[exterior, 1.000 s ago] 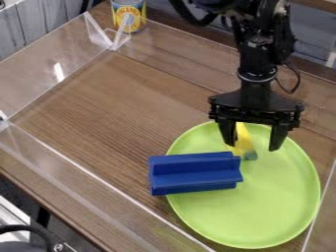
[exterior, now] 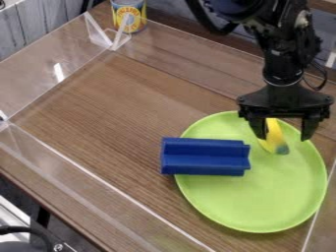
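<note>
A black gripper point(exterior: 281, 122) hangs open, pointing down over the back of a green plate point(exterior: 276, 207). Between and just below its fingers is a small yellow object point(exterior: 273, 138) with a greyish end, partly hidden by the gripper. I cannot tell whether the fingers touch it. A blue rectangular block-like holder point(exterior: 205, 157) rests on the left side of the plate.
The wooden table point(exterior: 105, 118) is clear to the left. A can point(exterior: 128, 16) stands at the back left, with clear plastic along the left edge. A black cable lies at the bottom left corner.
The gripper has moved slightly right. The plate, blue holder and yellow object have shifted slightly right with it.
</note>
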